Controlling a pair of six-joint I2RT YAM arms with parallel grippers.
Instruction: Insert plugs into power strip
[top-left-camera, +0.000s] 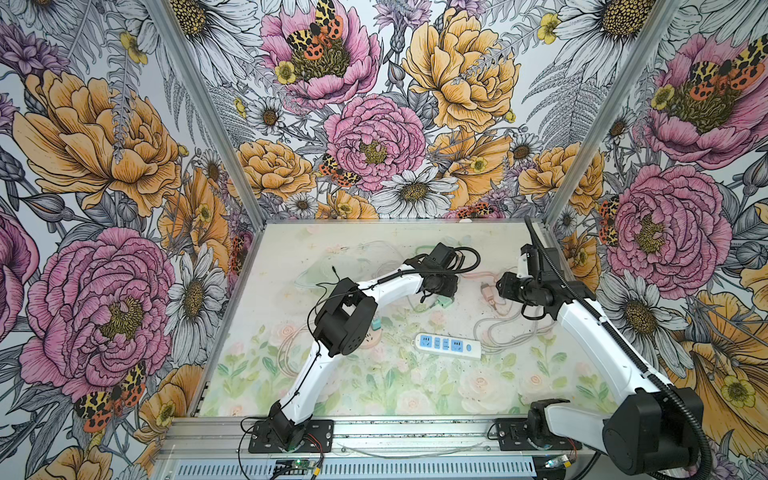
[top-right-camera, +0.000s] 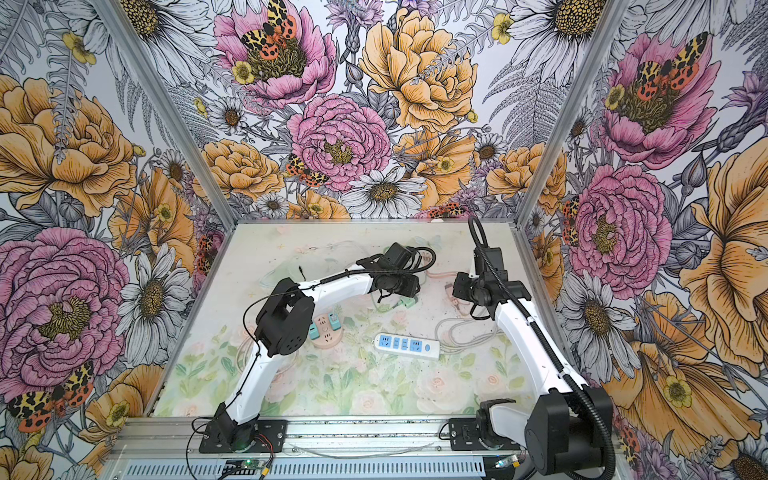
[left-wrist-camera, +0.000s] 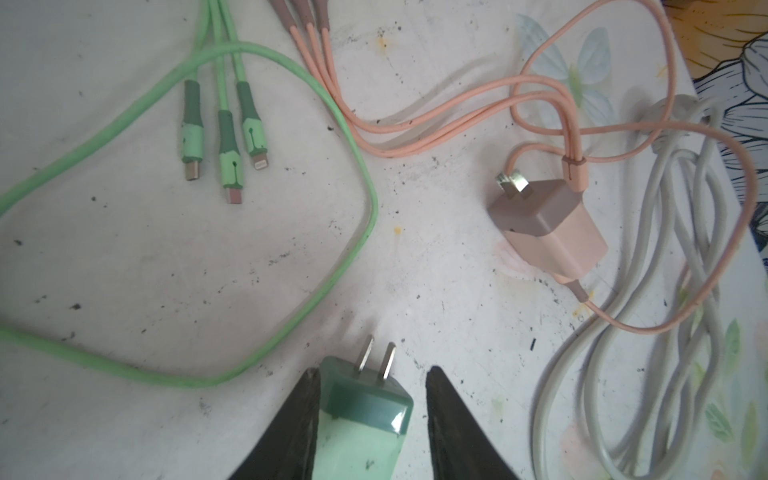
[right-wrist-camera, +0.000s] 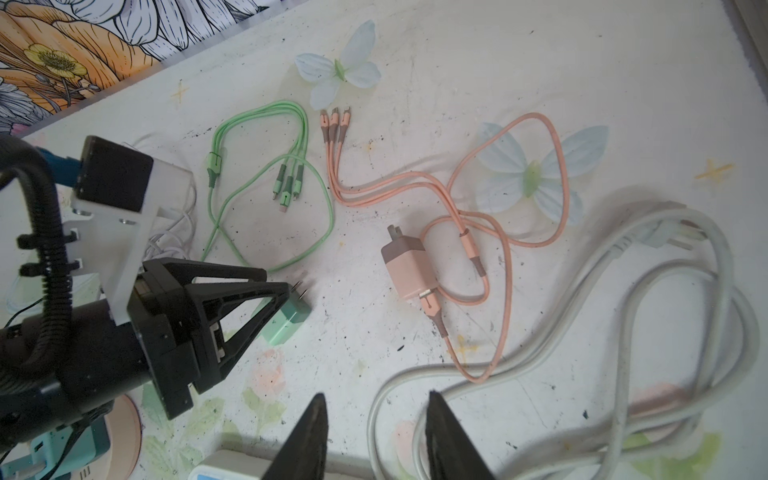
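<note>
A green plug (left-wrist-camera: 357, 440) with two metal prongs lies on the table, its prongs toward the back. My left gripper is around it and open, with a clear gap on the right side; whether the left finger touches the plug, I cannot tell. A pink plug (right-wrist-camera: 410, 272) with its cable attached lies free to the right. In the right wrist view, my right gripper hangs open and empty. The white power strip (top-left-camera: 448, 345) with blue sockets sits nearer the front, below both grippers.
A green cable (right-wrist-camera: 328, 216) and a pink cable (right-wrist-camera: 560, 180) spread over the back area. Grey cord (right-wrist-camera: 704, 320) coils at the right. A round pink power strip (top-right-camera: 326, 332) with green parts stands beside the left arm. The table's front part is mostly clear.
</note>
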